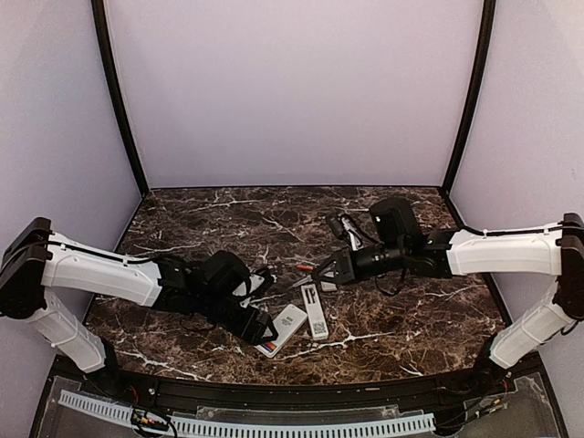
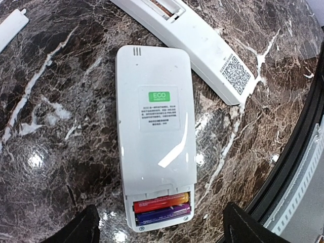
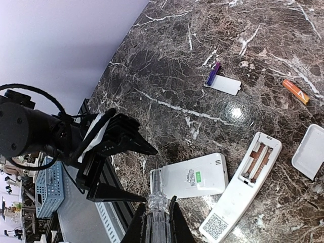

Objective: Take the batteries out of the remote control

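Note:
A white remote [image 2: 154,111] with an ECO label lies face down, its battery end uncovered. In that bay a red-orange battery [image 2: 161,202] and a purple battery [image 2: 163,215] sit side by side. My left gripper is part open around the battery end, one finger on each side and nothing gripped. In the right wrist view my right gripper is shut on a clear, narrow tool [image 3: 158,190], raised above the table. A second white remote [image 3: 242,188] with a QR code lies alongside, its bay holding no batteries.
Loose on the table are a purple battery [image 3: 213,74] against a small white cover [image 3: 226,85], an orange battery [image 3: 295,91] and another white cover [image 3: 310,152]. Behind the arms, the marble table [image 1: 274,219] is clear.

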